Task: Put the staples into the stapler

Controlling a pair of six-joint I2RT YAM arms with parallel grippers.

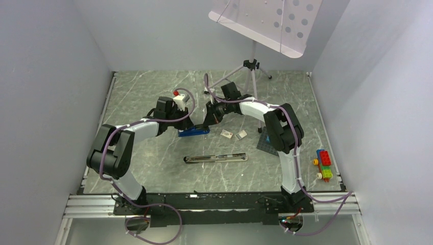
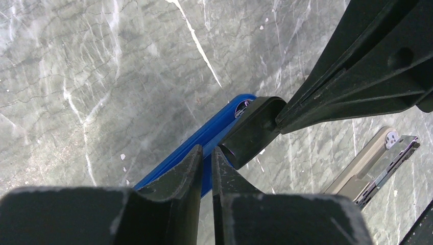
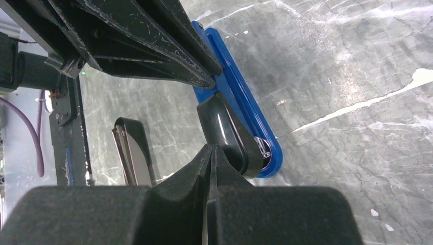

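Observation:
A blue stapler point(image 1: 194, 132) lies at table centre, with a dark block-like part point(image 2: 251, 130) point(image 3: 225, 133) along it. My left gripper point(image 1: 188, 124) is shut at the stapler; what lies between its fingers is part of the blue stapler. My right gripper point(image 1: 209, 121) is shut, its tips against or very near the dark part at the stapler's other end; nothing shows between its fingers. A long open metal stapler piece point(image 1: 216, 157) lies in front. Two small boxes point(image 1: 226, 133), possibly staples, lie to the right.
A dark mat point(image 1: 266, 147) lies under my right arm. Toy bricks point(image 1: 325, 163) sit at the right edge. A white stand point(image 1: 253, 76) occupies the back. The table's left front is clear.

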